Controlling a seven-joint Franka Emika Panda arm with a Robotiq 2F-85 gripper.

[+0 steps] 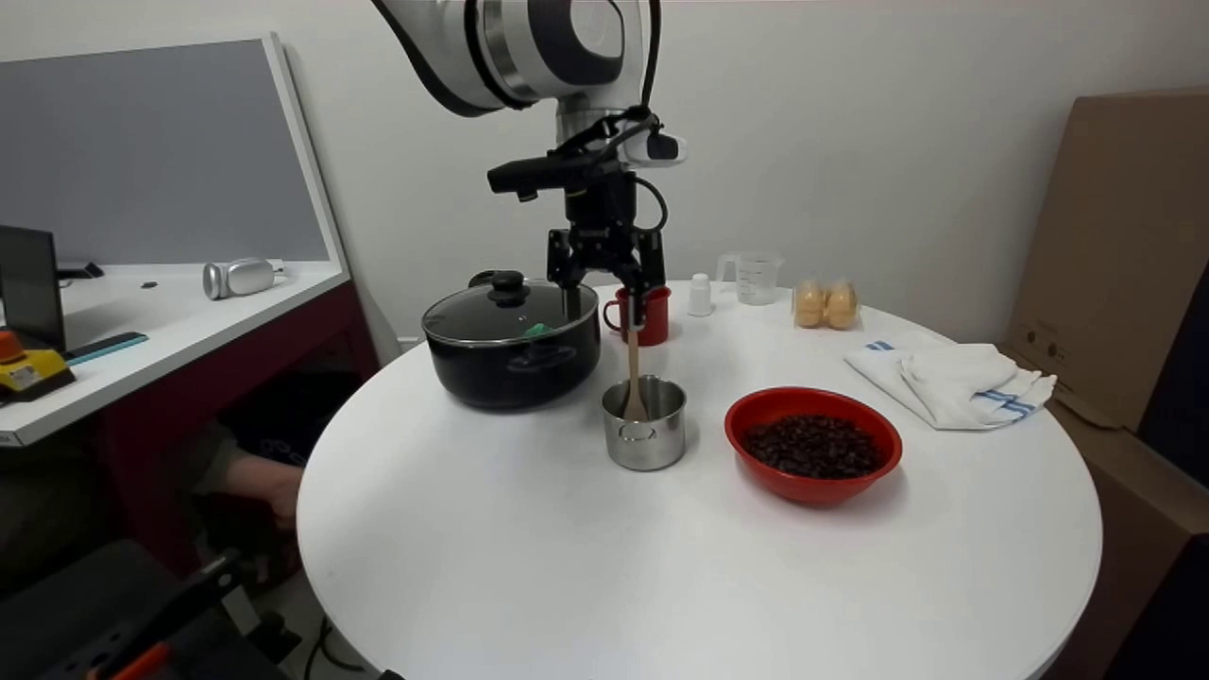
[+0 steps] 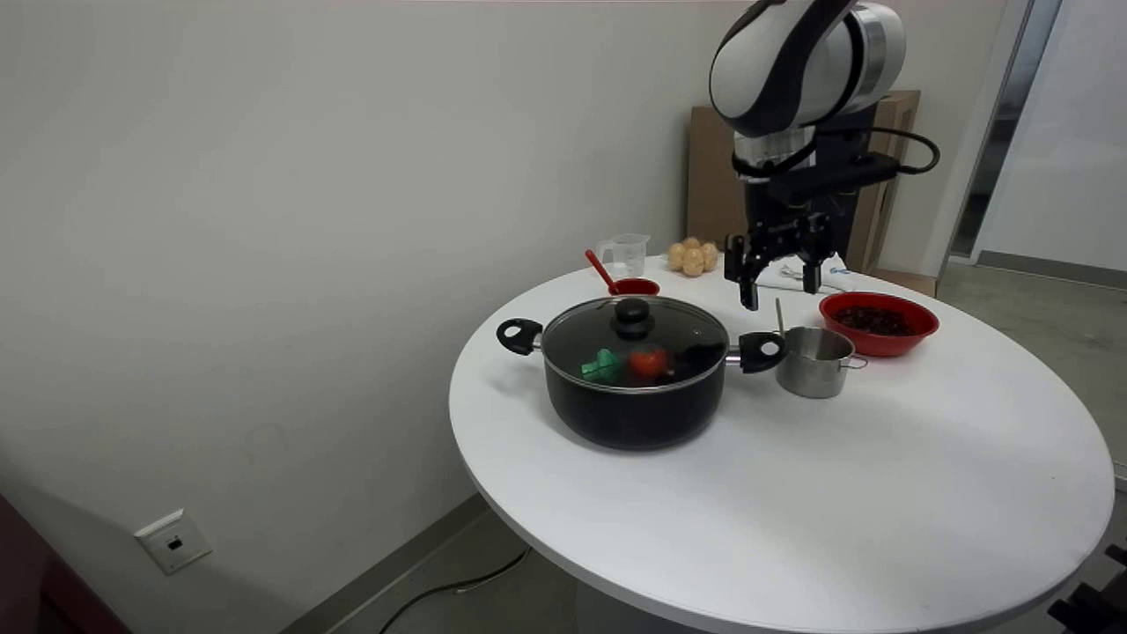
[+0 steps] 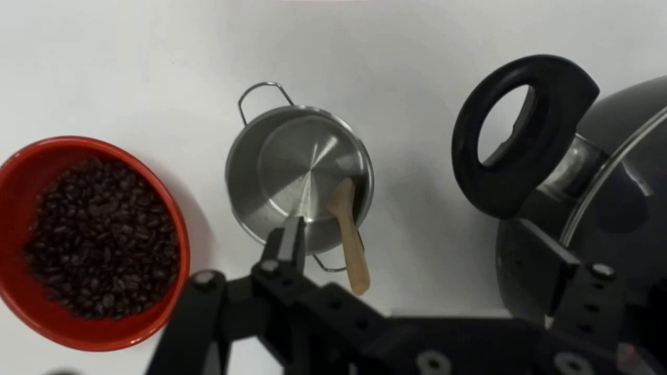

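Observation:
My gripper (image 1: 604, 312) stands open above the table, with nothing between its fingers. In exterior view 1 it overlaps the right edge of the lidded black pot and the red mug. A small steel pot (image 1: 646, 436) with wire handles stands upright on the table. Inside it leans a wooden spoon (image 3: 351, 247), its handle sticking out over the rim. The wrist view has the left finger (image 3: 288, 244) over the steel pot's near rim, and the right one over the black pot's side. A large black pot (image 2: 634, 412) with a glass lid (image 2: 576, 333) is close by.
A red bowl (image 1: 782, 485) of dark beans sits right of the steel pot. Behind are a red mug (image 1: 655, 323), white shaker (image 1: 700, 297), measuring jug (image 1: 756, 278) and egg-like items (image 1: 825, 304). A folded towel (image 1: 958, 380) lies right. The table's front is clear.

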